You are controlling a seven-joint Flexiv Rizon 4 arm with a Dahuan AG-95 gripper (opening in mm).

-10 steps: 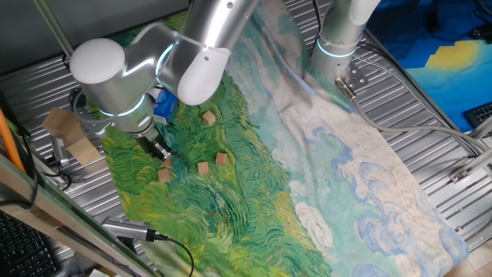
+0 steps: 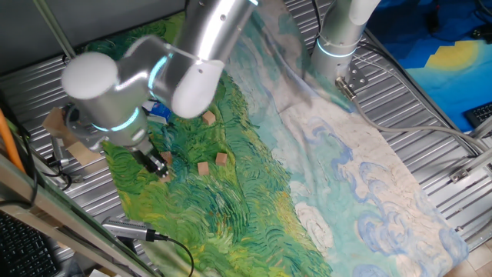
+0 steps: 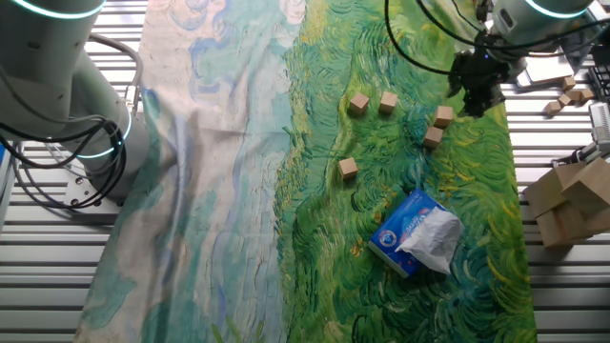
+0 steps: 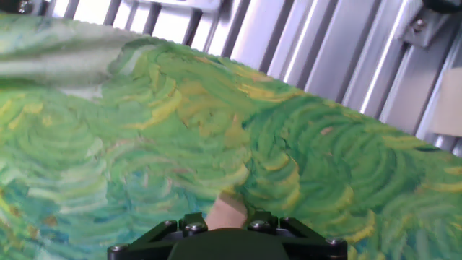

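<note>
Two small wooden blocks lie close together near my gripper [image 2: 163,172]: one block [image 3: 443,116] and, touching or almost touching it, a second block [image 3: 434,136]. Another three blocks [image 3: 358,103] rest apart on the green part of the cloth. In the wrist view my fingers stand apart, and a block [image 4: 226,211] shows in the gap between them, partly hidden by the gripper body. The gripper is just above or beside the block pair; contact cannot be told.
A blue tissue pack [image 3: 396,238] lies on the painted cloth [image 3: 238,191]. Cardboard boxes [image 3: 572,200] stand on the slatted table beyond the cloth's edge. My own arm's base [image 2: 336,54] is across the table. A camera with a cable [image 2: 131,229] sits near the cloth edge.
My gripper has moved a little toward the near side of the cloth and turned, now over the nearer block. The block behind it shows more clearly; the blocks seem unmoved.
</note>
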